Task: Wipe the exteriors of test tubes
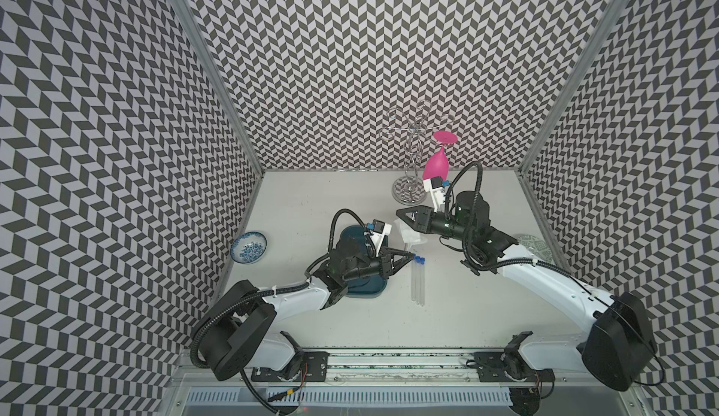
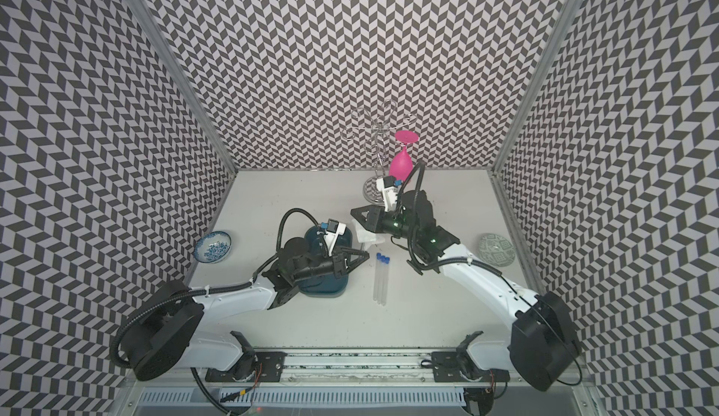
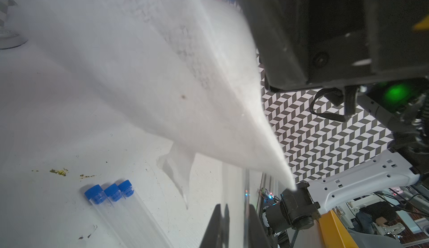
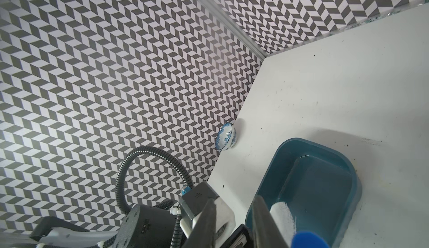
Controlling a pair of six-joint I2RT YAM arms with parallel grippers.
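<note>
A clear test tube (image 3: 246, 187) stands upright in my left gripper (image 1: 412, 255), which is shut on it. A blue cap (image 4: 309, 240) shows at the bottom of the right wrist view, beside my right gripper's fingers. My right gripper (image 1: 399, 213) is up by the top of that tube. Draped below it is a thin white cloth (image 3: 178, 78), which fills much of the left wrist view and hides the tube's upper part. How far the right fingers are closed on the cloth is unclear. Several more tubes (image 2: 381, 281) with blue caps lie side by side on the table.
A dark teal tray (image 4: 312, 158) sits under the left arm. A metal rack (image 1: 409, 190) and a pink glass (image 1: 436, 166) stand at the back. A blue-white bowl (image 1: 248, 247) is far left, a pale green dish (image 2: 496, 249) far right. The table's front is clear.
</note>
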